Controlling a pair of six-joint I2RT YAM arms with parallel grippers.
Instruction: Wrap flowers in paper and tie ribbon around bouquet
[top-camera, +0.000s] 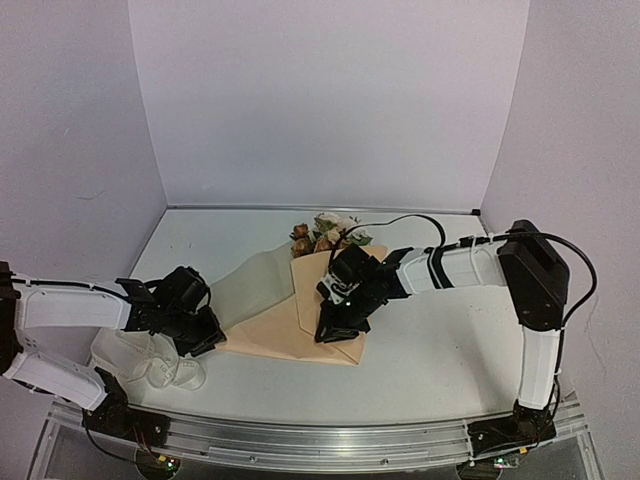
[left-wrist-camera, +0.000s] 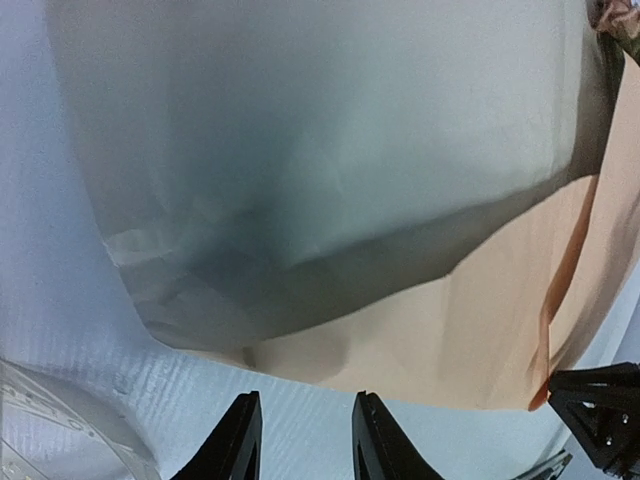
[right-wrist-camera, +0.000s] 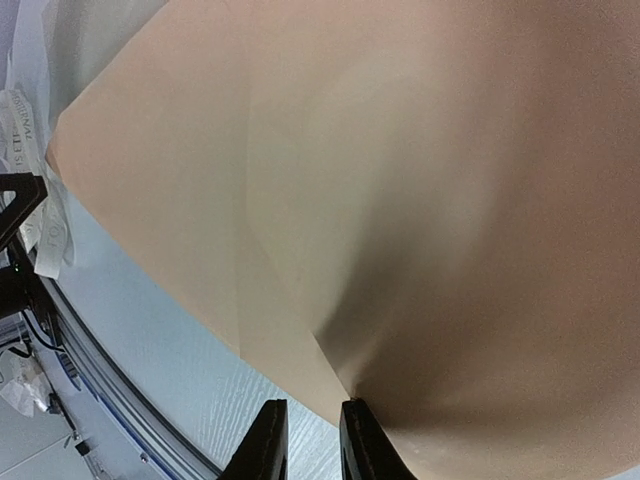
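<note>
The fake flowers (top-camera: 328, 232), cream and brown, poke out at the top of tan wrapping paper (top-camera: 270, 330). That paper is folded across on the right, while its pale sheet (left-wrist-camera: 330, 130) spreads out to the left. My left gripper (top-camera: 212, 346) is at the paper's lower left corner; in its wrist view the fingers stand open, with the paper's edge just beyond the fingertips. Over the folded part is my right gripper, open, its right finger (right-wrist-camera: 360, 440) against or close to the paper's lower edge. The stems are hidden inside the wrap.
A loose white ribbon (top-camera: 150, 362) with printed lettering lies in loops left of the paper, beneath the left arm. Bare table (top-camera: 440, 350) extends to the right, and a metal rail (top-camera: 310, 440) runs along the front.
</note>
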